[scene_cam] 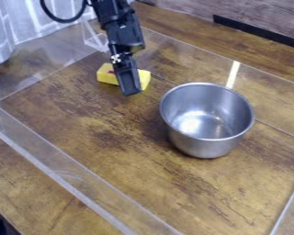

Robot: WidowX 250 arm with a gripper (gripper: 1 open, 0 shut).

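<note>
My gripper (130,81) hangs from the top of the camera view, its black fingers reaching down over a yellow block (110,74) on the wooden table. The fingertips are at the block's front side, hiding part of it. The gripper looks shut; whether it touches the block I cannot tell.
A steel pot (206,120) stands to the right of the block and gripper. Clear panels line the left and right edges of the table (125,174). The front and middle of the wood are bare.
</note>
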